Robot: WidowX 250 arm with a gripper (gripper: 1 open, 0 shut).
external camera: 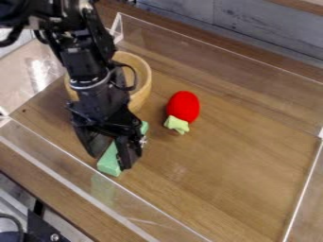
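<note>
My black gripper (111,142) is low over the table, open, its fingers around or just above a pale green rectangular object (110,163), which it partly hides. Behind the arm sits a tan bowl (132,76), mostly hidden. To the right lie a red rounded object (183,105) and a small light green piece (176,124) just below it.
The wooden table (243,161) is otherwise clear on the right and at the front right. Clear panels run along its left and right edges. A grey ledge stands along the back.
</note>
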